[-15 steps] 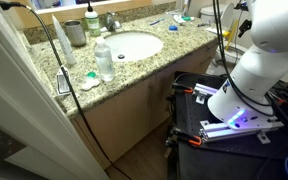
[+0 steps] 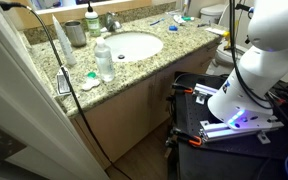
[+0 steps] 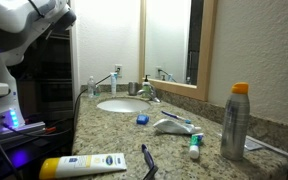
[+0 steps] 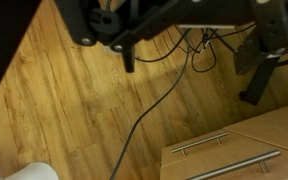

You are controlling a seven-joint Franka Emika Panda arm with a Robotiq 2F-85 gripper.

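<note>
My gripper shows at the top of the wrist view, its dark fingers point(image 4: 129, 60) set wide apart. It is open, and nothing shows between the fingers; beneath lies bare wooden floor point(image 4: 94, 105). Neither exterior view shows the gripper, only the white arm point(image 2: 259, 75). A clear bottle point(image 2: 104, 62) stands upright on the granite counter by the white sink point(image 2: 134, 46). Behind it are a metal cup point(image 2: 76, 34) and a green soap bottle point(image 2: 92, 22). Along the counter's other end lie a yellow-and-white tube point(image 3: 82, 166), a small blue item point(image 3: 142, 119) and a green-and-white tube point(image 3: 195, 147).
An orange-topped spray can point(image 3: 235, 122) stands near the wall. A crumpled white item point(image 3: 176, 127) and a dark item point(image 3: 149, 162) lie on the counter. Dark cables point(image 4: 149, 110) cross the floor near the wooden drawers point(image 4: 234, 150). Open counter surface point(image 3: 109, 135) surrounds these items.
At the upper right of exterior view 1, the white arm has shifted and covers more of the background. The counter items have not moved.
</note>
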